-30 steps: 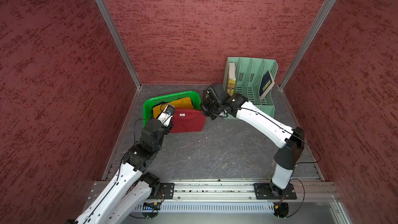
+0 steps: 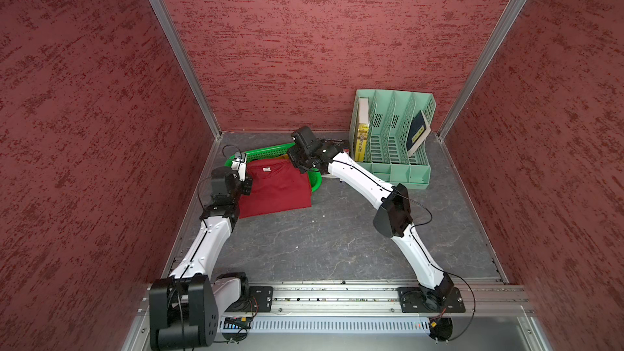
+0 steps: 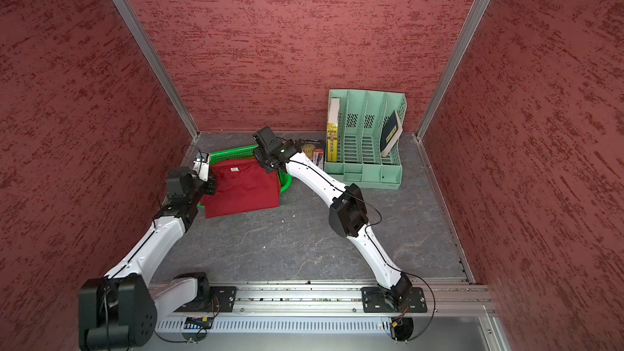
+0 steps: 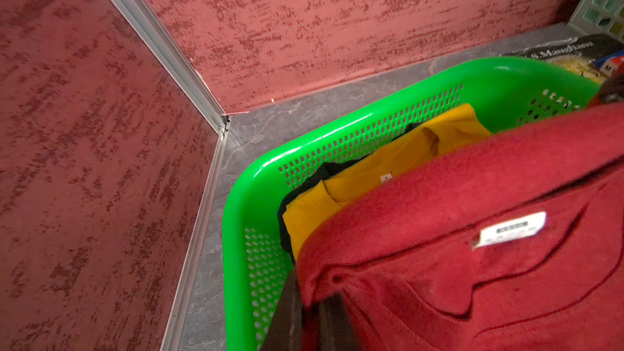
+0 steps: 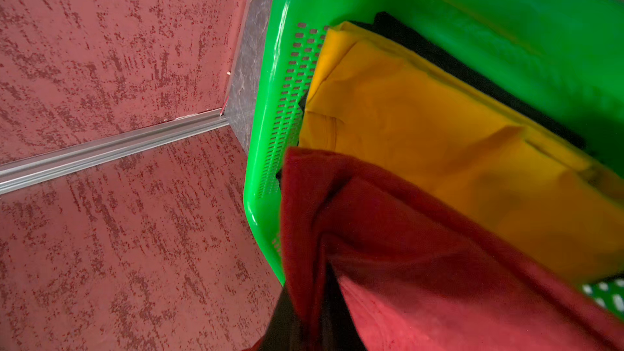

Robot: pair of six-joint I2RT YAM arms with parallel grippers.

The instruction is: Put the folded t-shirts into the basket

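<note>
A folded red t-shirt [image 2: 275, 188] is stretched between my two grippers, over the green basket [image 2: 316, 180], its lower part hanging past the front rim. The left gripper is shut on one corner of the red cloth, near the collar with the white label [image 4: 511, 229]. On the opposite corner the right gripper is shut, red fabric folded between its fingers. Inside the basket lies a folded yellow t-shirt [image 5: 416, 130] with dark cloth [image 5: 468, 72] under it. The shirt hides much of the basket's front half.
A pale green file rack [image 2: 390, 136] with books stands to the right of the basket. Books [image 3: 312, 149] lie flat between basket and rack. The left wall and corner are close to the basket. Grey floor [image 2: 325, 240] in front is clear.
Both grippers have moved left and towards the back with the red t-shirt, which has gone from the basket's front right to over more of it, covering most of the yellow one.
</note>
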